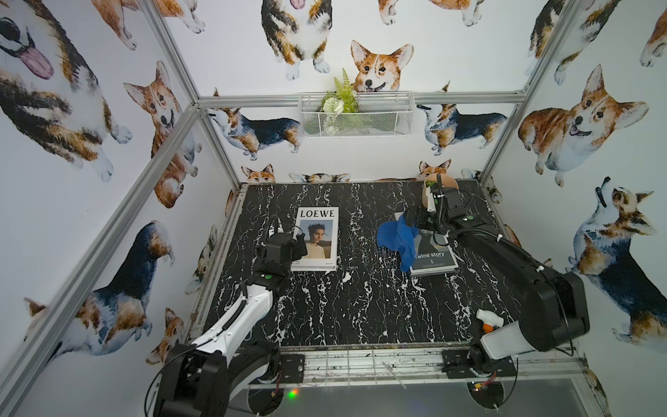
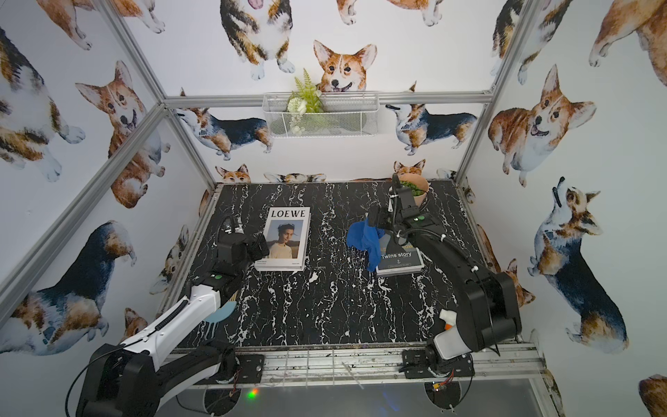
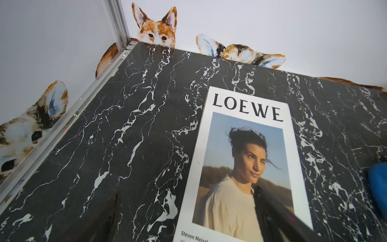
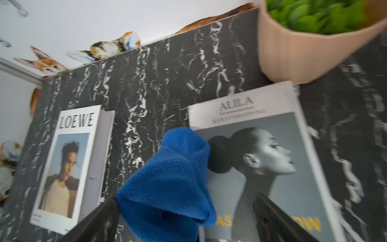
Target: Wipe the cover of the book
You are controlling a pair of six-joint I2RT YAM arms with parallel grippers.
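Note:
In the right wrist view the grey book (image 4: 258,161) lies flat, a woman's profile on its cover. A crumpled blue cloth (image 4: 173,181) overlaps the left edge of that book and reaches close to my right gripper's left finger (image 4: 106,213). My right gripper is open above the book's front part, its fingers wide apart; whether the cloth still touches one of them cannot be told. The white LOEWE book (image 3: 246,161) lies flat at the left. Over its left side my left gripper (image 1: 298,246) stands open, with nothing held.
Behind the grey book stands a pink pot (image 4: 298,52) with a green plant. A white and orange bottle (image 1: 490,318) is near the front right. The marble table (image 1: 354,305) is clear in front of the books.

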